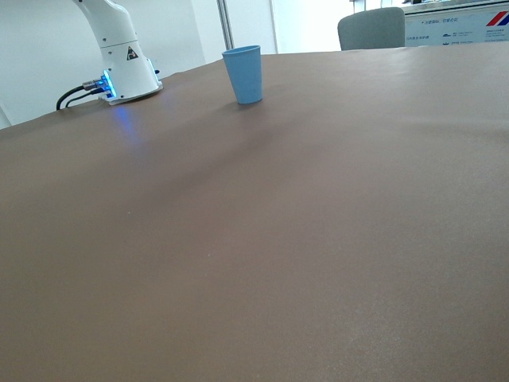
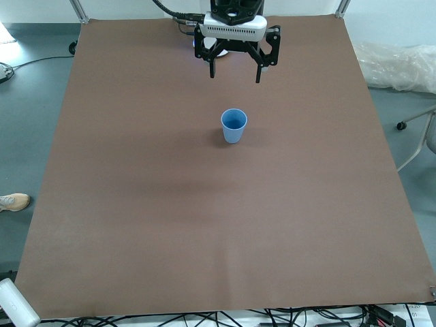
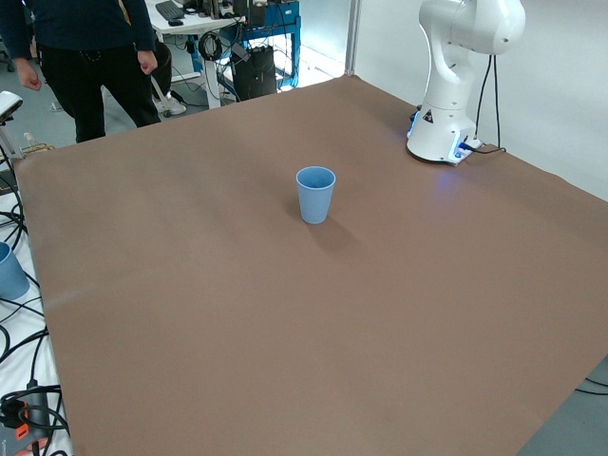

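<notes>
A light blue plastic cup [image 2: 234, 126] stands upright near the middle of the brown table [image 2: 136, 225]; it also shows in the top view [image 1: 244, 76] and the right view [image 3: 314, 196]. My black gripper [image 2: 235, 71] hangs over the far part of the table in the left view, behind and above the cup, apart from it. Its two fingers stand apart, with nothing visible between them. The gripper does not show in the top or right views.
The white arm base [image 3: 439, 133] sits at the table's edge. Cables and another blue cup [image 3: 11, 273] lie on a side surface beyond the table's edge in the right view. A person stands beside the table. The tabletop around the cup is clear.
</notes>
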